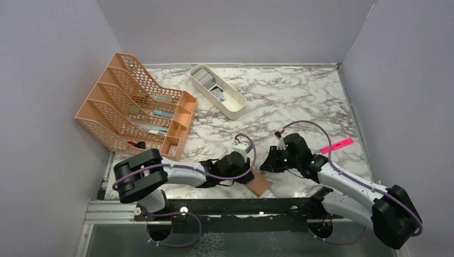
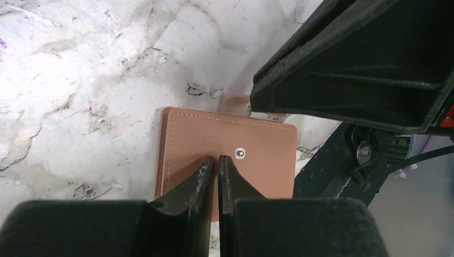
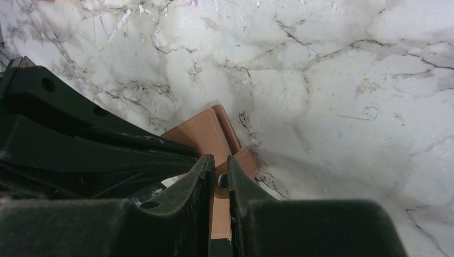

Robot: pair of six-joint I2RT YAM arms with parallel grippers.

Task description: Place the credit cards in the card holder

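Observation:
The tan leather card holder (image 1: 258,184) lies at the table's front edge, with a stitched face and a snap stud (image 2: 240,152). My left gripper is shut on the holder's body near its left part, in the left wrist view. My right gripper is shut on the holder's small strap flap (image 3: 244,160), which sticks out from the holder's edge. In the top view, both grippers meet over the holder, the left from the left, the right from the upper right. Whether any cards are inside the holder cannot be seen.
A cream tray (image 1: 235,108) with grey cards stands at the back middle. A tan perforated organizer (image 1: 184,112) fills the left. A pink marker (image 1: 337,144) lies at the right. The middle of the table is clear.

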